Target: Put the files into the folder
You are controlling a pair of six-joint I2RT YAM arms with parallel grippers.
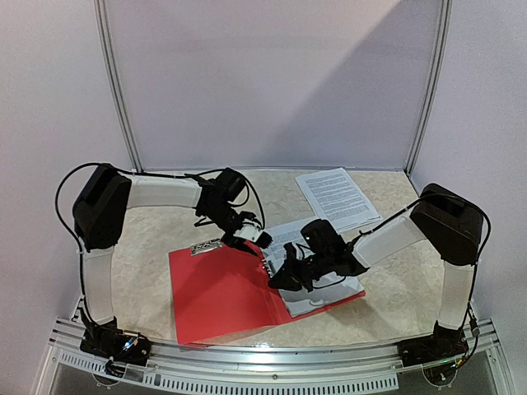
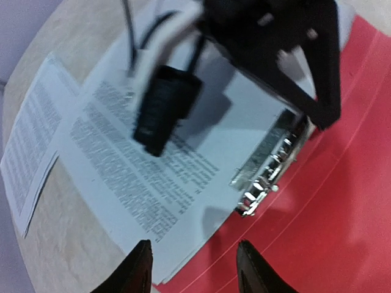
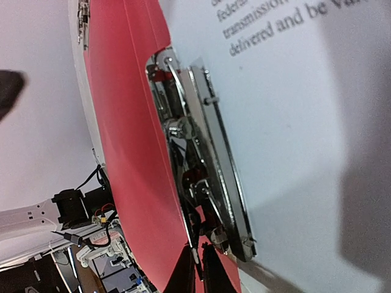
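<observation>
The red folder lies open on the table, with a stack of printed sheets on its right half. Along the spine, beside the sheets, runs a metal clip. My right gripper is shut at the clip's near end, with its thin metal lever between the fingertips. Above the folder's upper edge, near the spine, my left gripper is open, its fingers apart and empty. In the top view the right arm covers part of the sheets.
Another printed sheet lies on the table behind the folder, close to the stack's far edge. A second metal clip sits at the left cover's upper edge. Bare table extends right of the folder.
</observation>
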